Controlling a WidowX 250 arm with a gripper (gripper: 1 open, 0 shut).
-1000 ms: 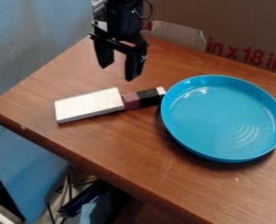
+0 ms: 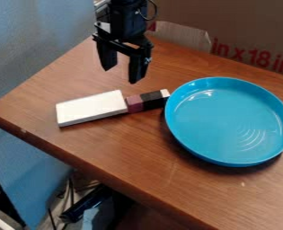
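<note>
My black gripper (image 2: 122, 65) hangs open above the back left of the wooden table, with nothing between its fingers. Below it and toward the front lies a white rectangular block (image 2: 90, 108), with a maroon block (image 2: 135, 103) and a dark block (image 2: 154, 100) with a pale end in a row to its right. A round blue tray (image 2: 227, 121) sits on the right side, its left rim next to the dark block.
A cardboard box (image 2: 245, 36) stands behind the table (image 2: 131, 171). A blue-grey surface lies beyond the left edge. The table is clear in front of the blocks and behind them.
</note>
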